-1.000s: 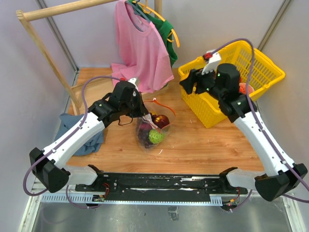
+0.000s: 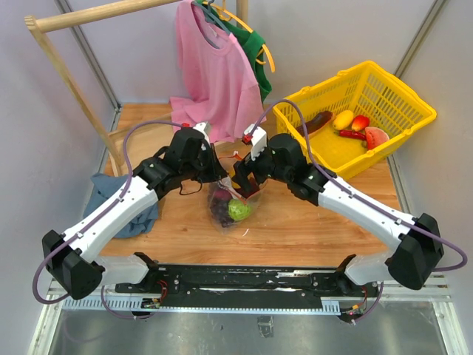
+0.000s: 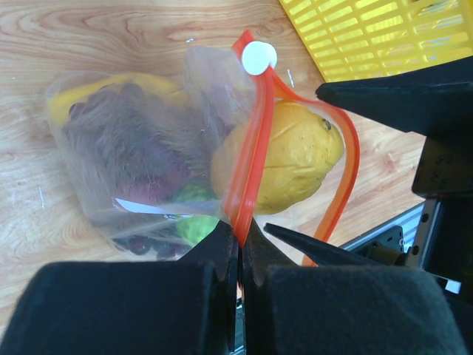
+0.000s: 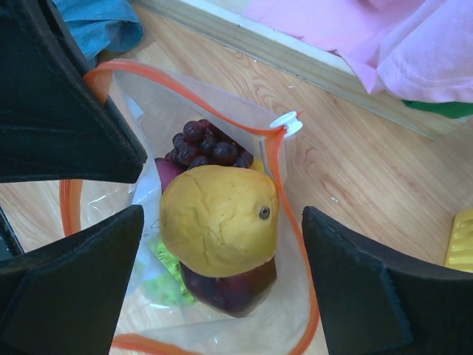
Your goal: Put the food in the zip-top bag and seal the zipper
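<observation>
The zip top bag [image 2: 229,211] with red zipper holds grapes [image 4: 205,148], a green item, dark round fruit and more. My left gripper is shut on the bag's zipper edge at its mouth. My right gripper hovers over the open mouth, fingers apart either side of a yellow round fruit [image 4: 218,214], which sits atop a dark red fruit [image 4: 229,292] inside the mouth; whether the fingers touch it is unclear.
The yellow basket [image 2: 355,163] at back right holds several foods. A clothes rack with pink [image 2: 199,66] and green shirts stands behind; a blue cloth [image 2: 133,214] lies at left. The front right table is clear.
My right arm has swung left from over the basket to the bag, and a yellow fruit now shows in the bag's mouth. The left arm is still.
</observation>
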